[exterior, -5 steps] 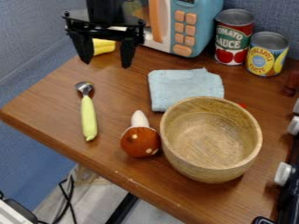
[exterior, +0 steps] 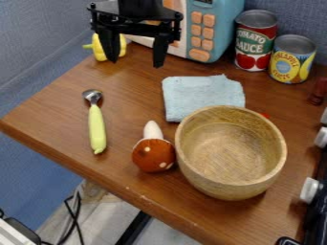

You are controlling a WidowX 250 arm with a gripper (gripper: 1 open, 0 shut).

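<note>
The black gripper (exterior: 133, 55) hangs at the top of the camera view, over the back left of the table, open with nothing seen between its fingers. A yellow object (exterior: 98, 48) is partly hidden behind it. Below lie a yellow-handled spoon (exterior: 98, 127), a toy mushroom (exterior: 155, 152), a folded light-blue cloth (exterior: 198, 95) and a wooden bowl (exterior: 228, 165).
A tomato sauce can (exterior: 254, 46), a yellow can (exterior: 292, 65) and a toy microwave (exterior: 202, 29) stand at the back. A small brown bottle (exterior: 319, 92) and dark equipment are at the right edge. The left middle of the table (exterior: 64, 115) is fairly clear.
The gripper has moved to the right and slightly upward over the last second. The objects on the table have not visibly moved.
</note>
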